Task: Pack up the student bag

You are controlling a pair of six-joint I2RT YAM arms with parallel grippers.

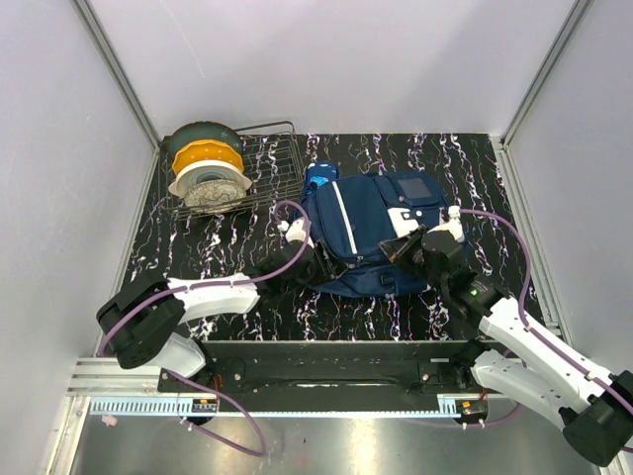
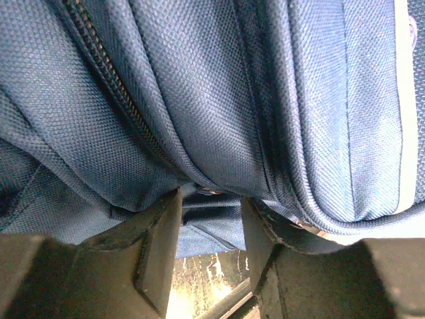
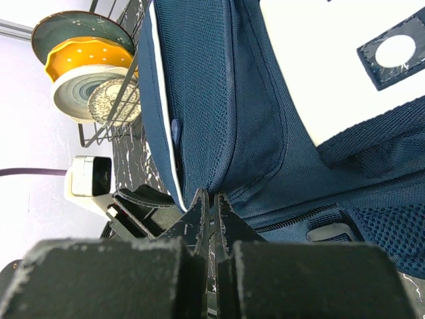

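The navy backpack (image 1: 366,213) lies on the black marble surface, with white patches on its right part. My left gripper (image 1: 331,259) is low at its front edge; in the left wrist view its fingers (image 2: 163,239) stand apart around a zipper seam (image 2: 139,126), near a small metal piece partly hidden in the fold. My right gripper is shut at the bag's upper fabric, beside a mesh panel and white label (image 3: 325,60); I cannot tell whether fabric is between its tips.
A wire rack (image 1: 277,158) with upright plates and bowls (image 1: 208,158) stands back left. A small blue item (image 1: 321,171) lies behind the bag. Bare surface is free at left and along the front.
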